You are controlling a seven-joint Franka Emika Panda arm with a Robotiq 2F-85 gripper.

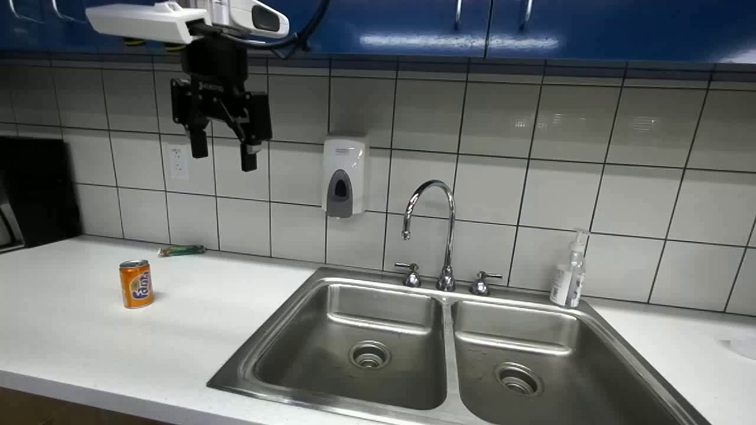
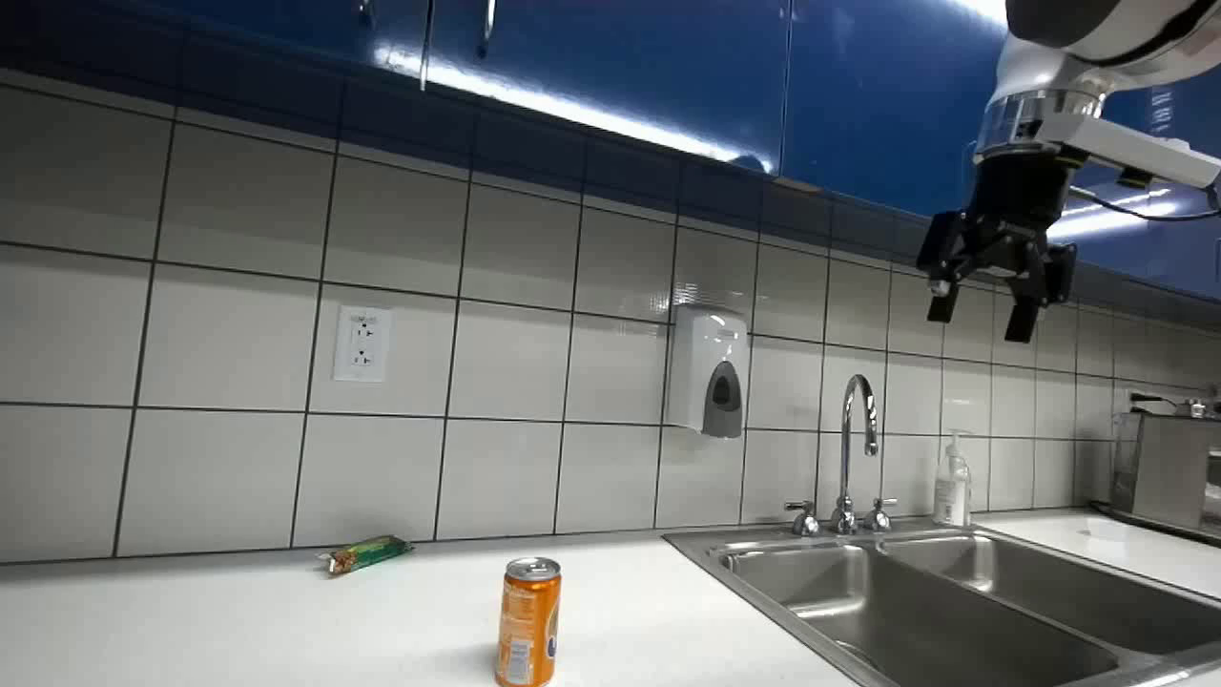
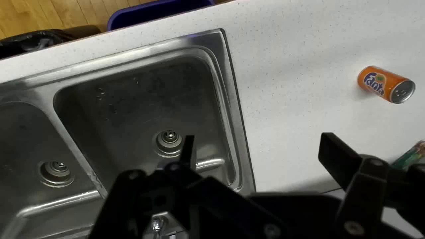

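Observation:
My gripper [image 1: 224, 157] hangs high above the counter, well clear of every object, its fingers spread and empty. From the other side, exterior view 2 also has the gripper [image 2: 981, 316] open in mid-air. An orange Fanta can [image 1: 137, 284] stands upright on the white counter, left of the sink. Behind it, close to the tiled wall, lies a small green wrapped packet [image 1: 181, 250]. In the wrist view the can [image 3: 385, 84] appears at the upper right, while the packet [image 3: 411, 157] is partly hidden behind a finger.
A double steel sink [image 1: 451, 340] with a tall faucet [image 1: 447, 234] fills the middle of the counter. A clear pump bottle [image 1: 569, 273] stands at its back right corner. A soap dispenser [image 1: 345, 177] is fixed to the wall. Counter space around the can is free.

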